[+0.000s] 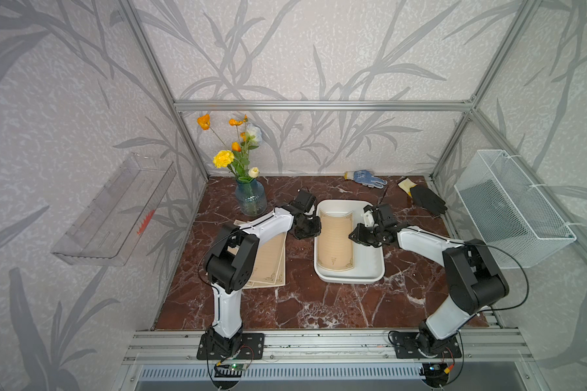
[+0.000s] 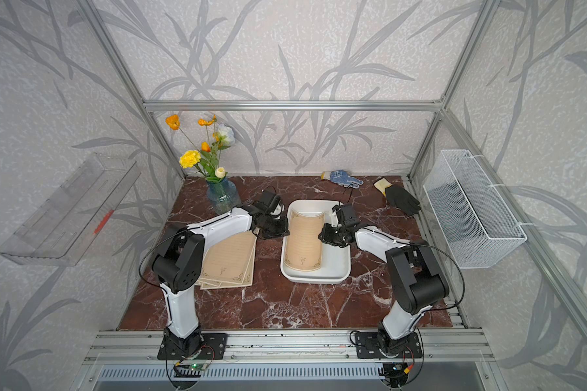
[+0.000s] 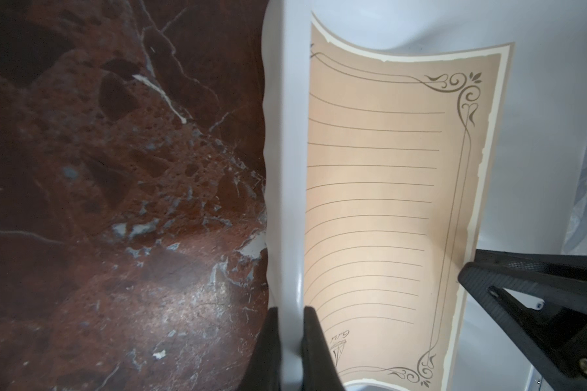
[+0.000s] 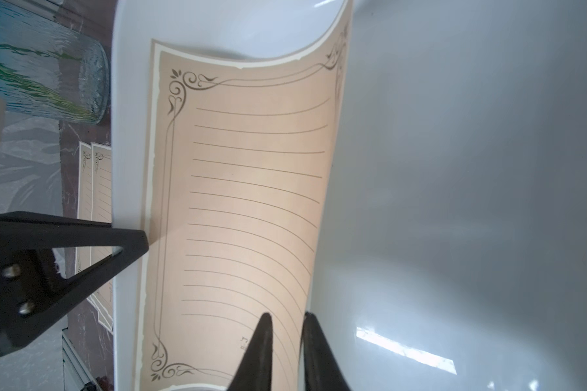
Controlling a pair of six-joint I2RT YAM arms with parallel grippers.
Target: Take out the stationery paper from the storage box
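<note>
A white storage box (image 1: 370, 266) stands on the table with a tan lined sheet of stationery paper (image 1: 334, 244) inside. The sheet is bowed, with its right side curled upward. My left gripper is shut on the box's left rim (image 3: 287, 195). Over the box, my right gripper is partly open, its fingertips apart with the right edge of the paper (image 4: 254, 215) running between them. Whether both pads touch the sheet cannot be told. Two or more similar sheets (image 2: 228, 260) lie on the table under the left arm.
Behind the left arm stands a glass vase of flowers (image 1: 249, 197). Gloves (image 1: 367, 178) lie at the back. A clear bin (image 1: 117, 215) and a white mesh basket (image 1: 515, 208) hang at the sides. The front table strip is free.
</note>
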